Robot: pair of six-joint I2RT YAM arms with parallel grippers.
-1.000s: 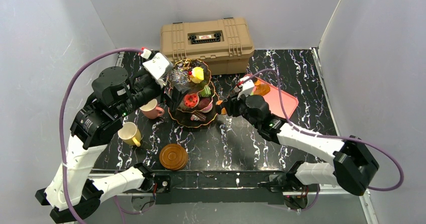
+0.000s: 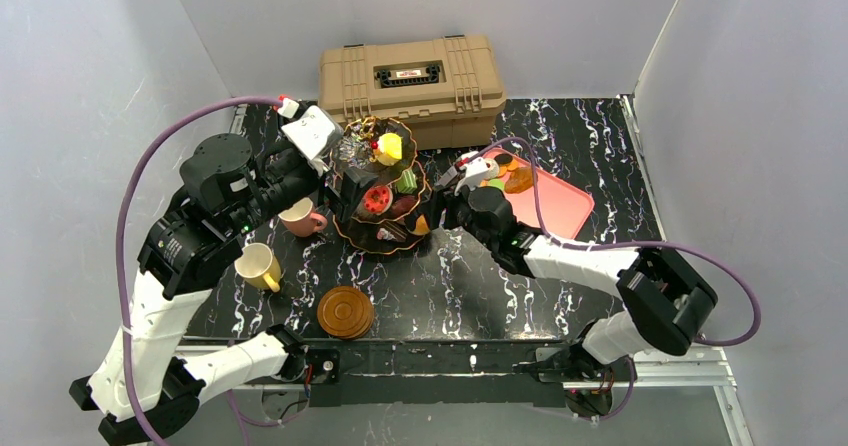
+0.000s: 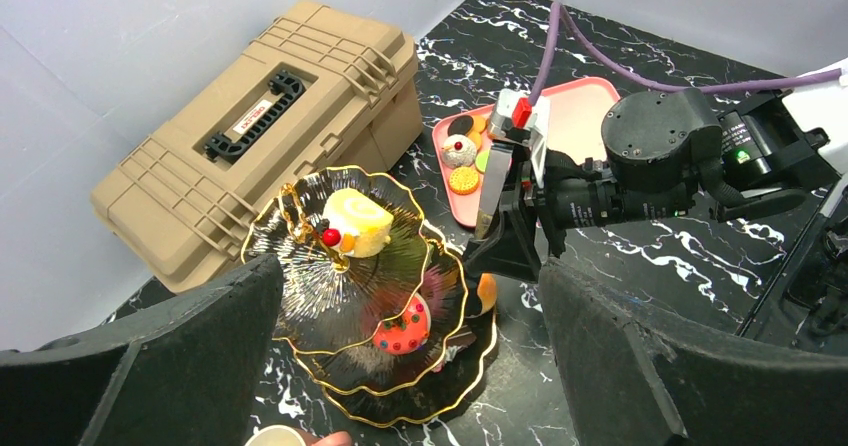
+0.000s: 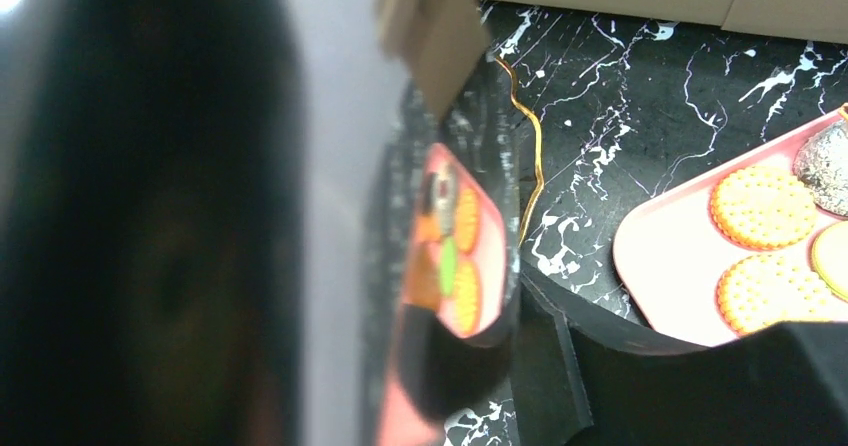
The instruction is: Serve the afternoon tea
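Note:
The dark, gold-rimmed tiered stand (image 3: 300,316) carries a yellow cake roll (image 2: 388,148) on its top tier. A red-topped cake (image 2: 376,199) and a green piece (image 2: 406,181) sit lower. On the lowest tier an orange piece (image 2: 421,226) lies by the right rim, close to the fingertips of my right gripper (image 2: 437,209). In the right wrist view the blurred metal tongs that gripper holds block much of the scene. My left gripper (image 2: 348,191) hangs open over the stand's left side with nothing between its fingers.
Behind the stand is a tan toolbox (image 2: 413,91). A pink tray (image 2: 555,206) with several sweets is at the right. A pink mug (image 2: 302,218), a yellow mug (image 2: 258,267) and brown coasters (image 2: 345,312) stand at the left. The front middle of the table is clear.
My right gripper has moved left to the stand, the orange piece going with it onto the lowest tier's edge. The stand has shifted slightly left. My left arm stays nearly still.

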